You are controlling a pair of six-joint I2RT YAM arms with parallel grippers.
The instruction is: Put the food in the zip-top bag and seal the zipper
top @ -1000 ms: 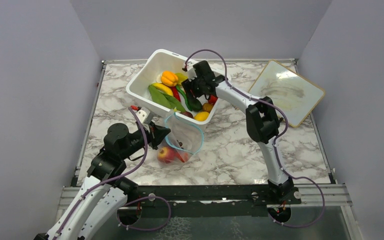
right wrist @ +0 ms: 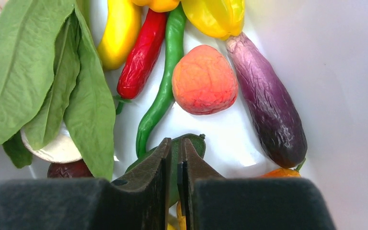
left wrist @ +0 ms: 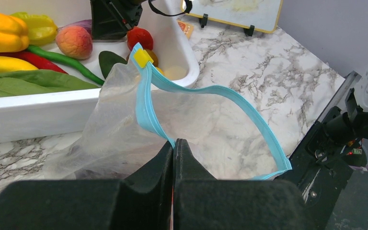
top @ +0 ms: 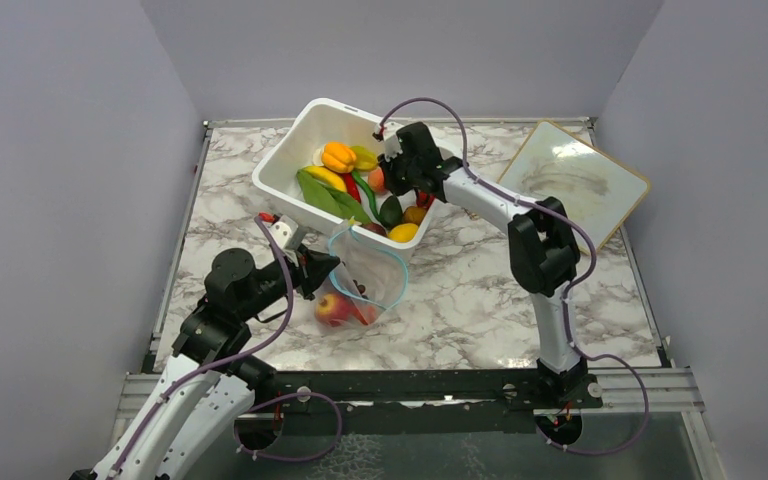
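Observation:
My left gripper is shut on the rim of the zip bag (left wrist: 263, 129), which stands open with a red apple (top: 332, 308) and other items inside. My right gripper is inside the white bin (top: 295, 150), its fingers nearly together over a dark green avocado (right wrist: 191, 143); whether anything is between them is unclear. Around it lie a peach (right wrist: 204, 79), eggplant (right wrist: 268, 100), green chili (right wrist: 160, 100), red pepper (right wrist: 141, 55), yellow peppers (right wrist: 213, 17) and leaves (right wrist: 24, 62).
A board (top: 575, 185) lies at the right of the table. The marble table (top: 460, 310) is clear at the front right, beside the bag.
The right arm has shifted slightly right, with its gripper still in the bin; the peach shows more in the top view. The left arm and bag have not moved.

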